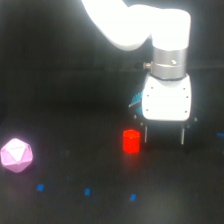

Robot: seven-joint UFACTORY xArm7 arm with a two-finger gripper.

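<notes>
A small red block (pixel 131 141) stands on the dark table near the middle of the view. My gripper (pixel 164 134) points down just to the right of it, its two thin fingers spread wide. Nothing shows between them. The left finger (pixel 146 133) is close to the block's right side; whether it touches cannot be told. A pink faceted ball (pixel 16 155) rests at the left edge, well away from the gripper.
Small blue marks (pixel 87 191) dot the front of the dark table (pixel 70 140). Something light blue (pixel 136 100) shows beside the gripper's body. Between ball and block the surface is clear.
</notes>
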